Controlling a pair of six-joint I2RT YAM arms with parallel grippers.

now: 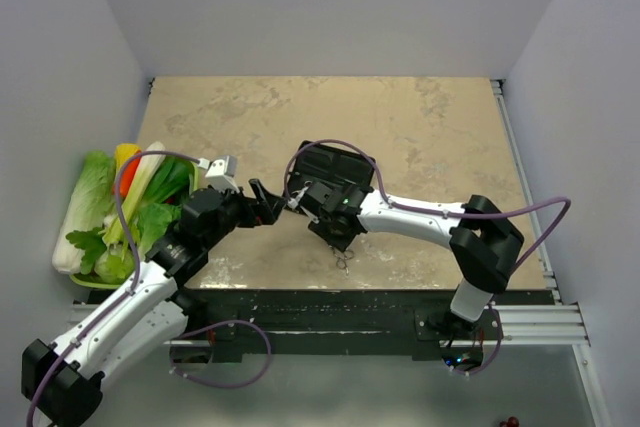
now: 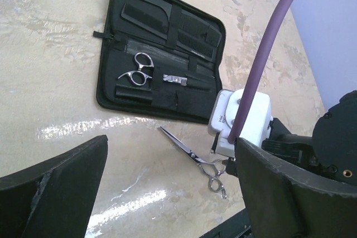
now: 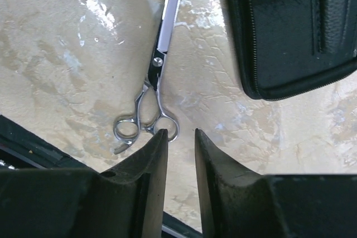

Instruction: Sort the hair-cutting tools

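Note:
A pair of silver scissors (image 3: 158,61) lies loose on the table, just in front of an open black tool case (image 2: 125,106). In the right wrist view my right gripper hangs over the handle end. Its fingers are a little apart with nothing between them, and one fingertip overlaps the edge of a finger ring. Inside the case sit several combs (image 2: 146,20), another pair of scissors (image 2: 138,71) and a small toothed metal tool (image 2: 175,79). My left gripper (image 1: 268,204) stands wide open and empty, left of the case.
A green basket (image 1: 196,175) of vegetables stands at the left edge, beside the left arm. The right arm (image 1: 410,222) reaches across the front of the table, close to the case. Behind the case the table (image 1: 330,107) is bare.

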